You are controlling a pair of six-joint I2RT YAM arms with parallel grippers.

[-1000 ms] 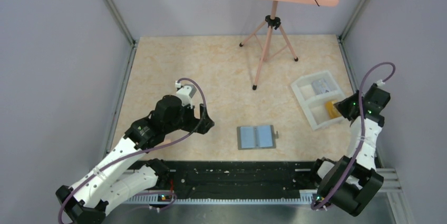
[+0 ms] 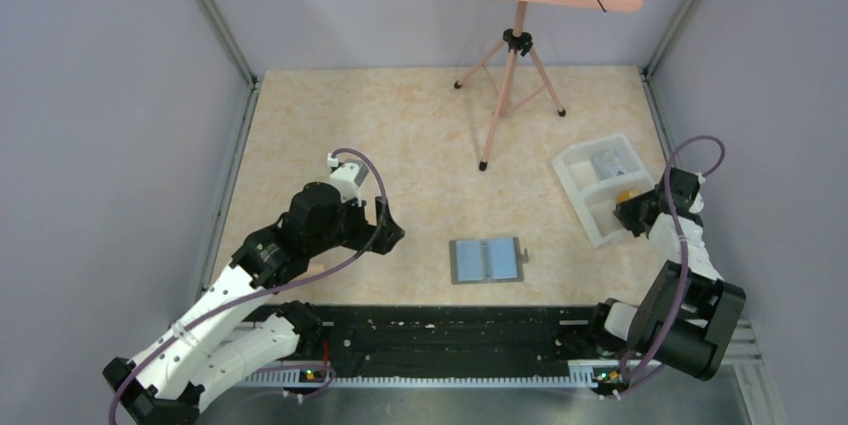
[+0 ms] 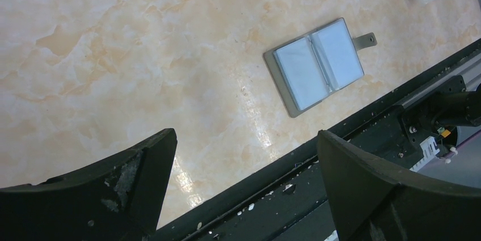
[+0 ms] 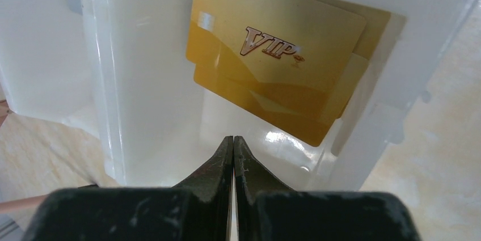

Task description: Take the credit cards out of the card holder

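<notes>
The open grey card holder [image 2: 470,261] lies at the table's front middle, with pale blue sleeves [image 3: 300,71]. Gold VIP cards [image 4: 272,59] lie in one compartment of a white two-compartment tray [image 2: 580,195] on the right. My right gripper is shut over that compartment, its fingertips just short of the cards in the right wrist view, nothing seen between them; whether they touch the tray floor I cannot tell. My left gripper stands open, empty, above the table left of the holder.
A pink stand [image 2: 510,85] stands on tripod legs at the back. The tray's other compartment holds pale cards [image 2: 612,163]. The middle and left back of the table are clear.
The right arm has moved left and down over the tray's compartment with the gold cards. The left arm is almost still.
</notes>
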